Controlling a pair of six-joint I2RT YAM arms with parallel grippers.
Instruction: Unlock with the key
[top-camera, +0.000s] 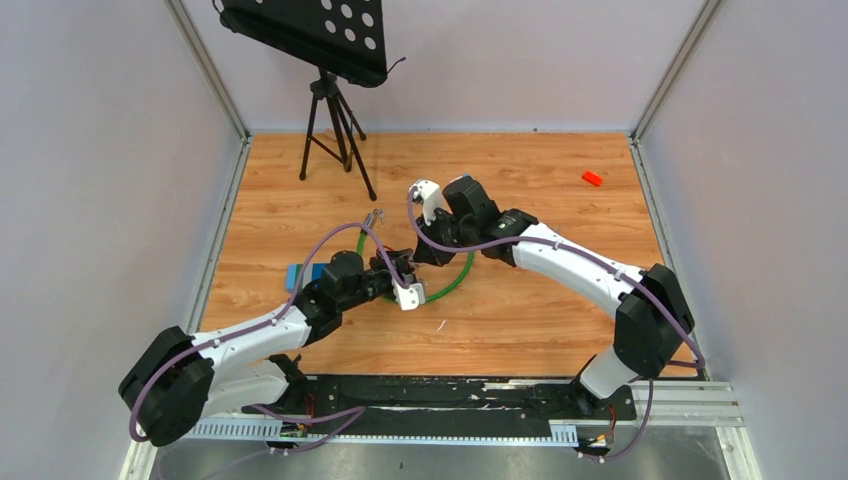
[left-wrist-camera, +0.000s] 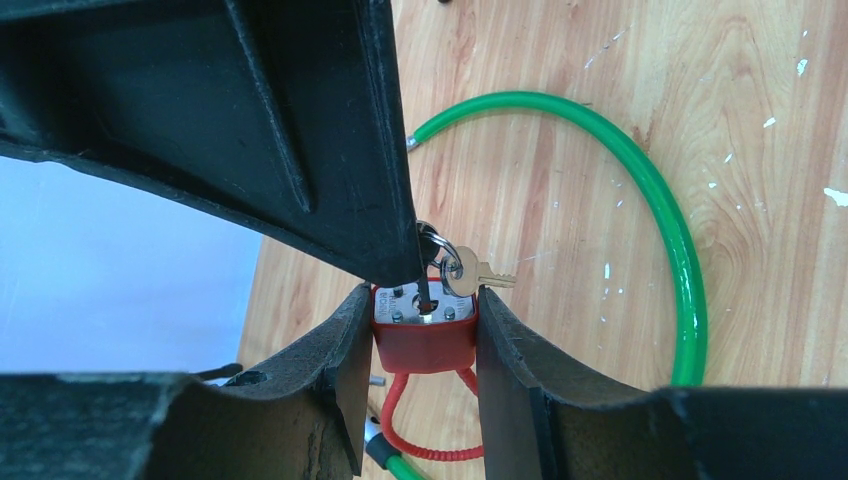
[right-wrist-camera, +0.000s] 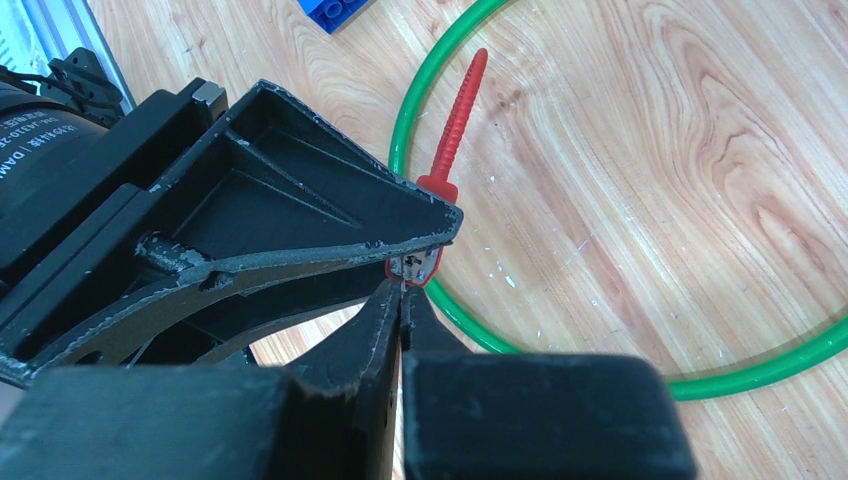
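Note:
A red padlock (left-wrist-camera: 425, 352) with a metal keyhole face sits squeezed between the fingers of my left gripper. Its red cable shackle (left-wrist-camera: 432, 452) trails below in the left wrist view. The right gripper is shut, its tips right at the lock face. At those tips hangs a key ring (left-wrist-camera: 436, 250) with a loose brass key (left-wrist-camera: 466, 272) sticking out sideways. A thin dark piece, seemingly the held key (left-wrist-camera: 425, 296), reaches from the fingertip to the keyhole; whether it is inside is unclear. In the top view both grippers meet mid-table and hide the lock.
A green hose (top-camera: 455, 285) curves on the table under the grippers. Blue blocks (top-camera: 305, 276) lie left, a red block (top-camera: 592, 178) far right. Behind stands a black music stand (top-camera: 335, 95). The right half of the table is mostly clear.

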